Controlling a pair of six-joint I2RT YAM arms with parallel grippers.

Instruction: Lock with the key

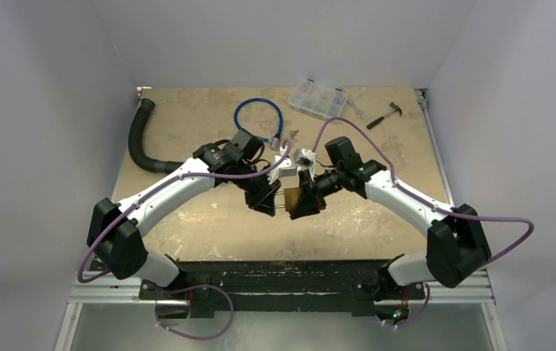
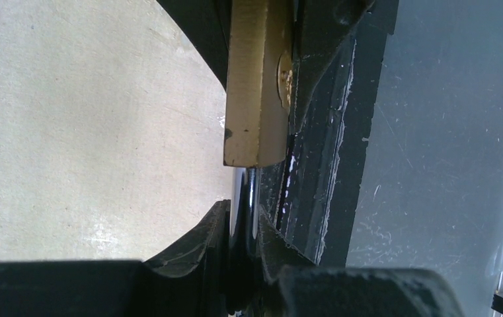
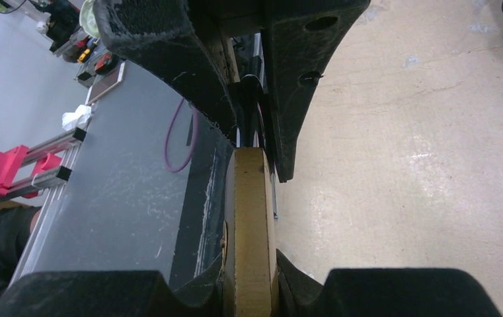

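Note:
A brass padlock (image 1: 292, 199) hangs in the air between my two grippers above the front middle of the table. My right gripper is shut on its body, whose edge runs between the fingers in the right wrist view. From the other side, my left gripper is shut on the silver shackle (image 2: 245, 188). In the left wrist view the shackle meets the brass body; whether it is latched does not show. Small keys (image 1: 294, 134) lie on the table behind the grippers, by the metal end of a blue cable (image 1: 258, 100).
A clear divided box (image 1: 318, 97), a wrench (image 1: 356, 109) and a hammer (image 1: 386, 115) lie along the back right. On the left is a black curved hose (image 1: 137, 139). The table's front middle is bare.

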